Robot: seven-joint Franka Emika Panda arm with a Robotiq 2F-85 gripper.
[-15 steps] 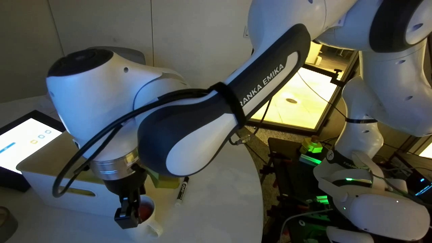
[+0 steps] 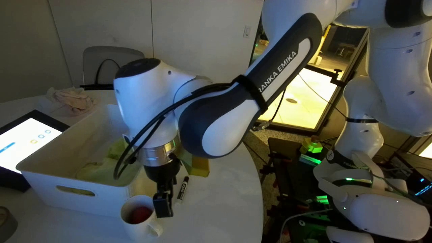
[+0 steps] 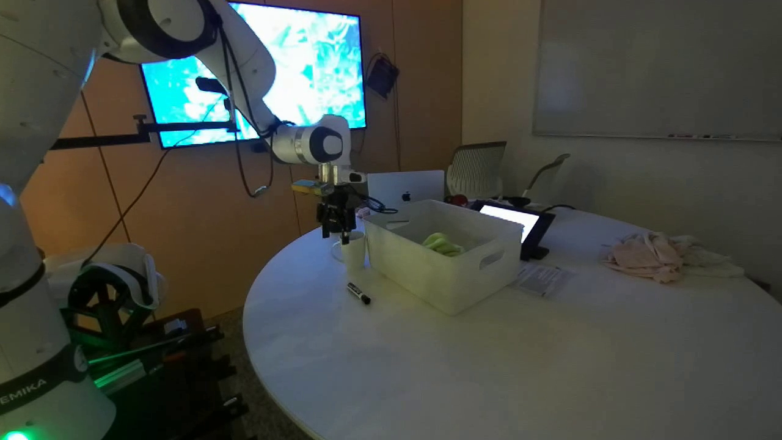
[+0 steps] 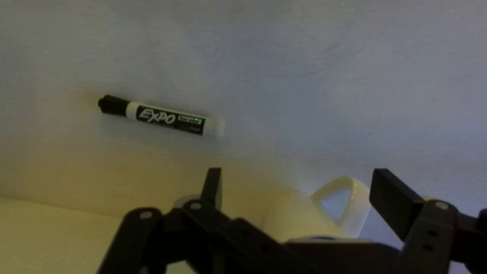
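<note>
My gripper is open, its fingers wide apart and nothing held between them. Below it in the wrist view, partly behind the gripper body, is a white mug (image 4: 292, 219) with its handle showing between the fingers. Something red lies inside the mug (image 2: 137, 202) in exterior view 1, where the gripper (image 2: 163, 206) hangs at the mug's right. A black-and-white Expo marker (image 4: 169, 119) lies flat on the table, apart from the gripper. In exterior view 2 that marker (image 3: 358, 293) rests in front of the mug (image 3: 354, 253).
A large white bin (image 2: 89, 204) with yellow-green cloth (image 2: 97, 170) inside stands beside the mug. Past it are a lit tablet (image 2: 28, 141) and a crumpled pink cloth (image 3: 645, 256). The table (image 3: 476, 366) is bare toward the front in exterior view 2.
In exterior view 1 the arm and gripper have moved right, from over the mug's left side to its right side, toward the marker. Mug, marker and bin have stayed put.
</note>
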